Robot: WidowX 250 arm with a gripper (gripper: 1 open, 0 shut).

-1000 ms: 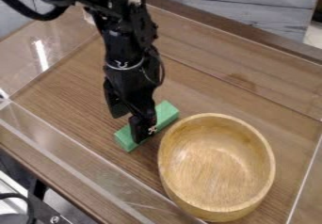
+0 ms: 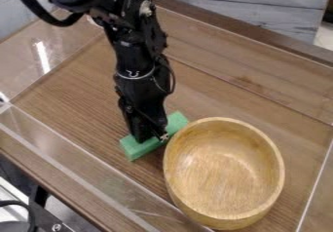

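The black gripper (image 2: pixel 146 129) hangs down from the top of the view, its tip low on a green block (image 2: pixel 136 147) that lies on the wooden table. The fingers partly cover the block; whether they are closed on it cannot be told. A round wooden bowl (image 2: pixel 224 173) sits just right of the block at the lower right.
The wooden table (image 2: pixel 247 85) is clear at the back right and on the left. A clear panel edge runs along the left and front, and a pale grey board (image 2: pixel 260 12) stands behind the table.
The gripper's lower part has drawn narrower over the block and shifted slightly right. The block and bowl look about where they were.
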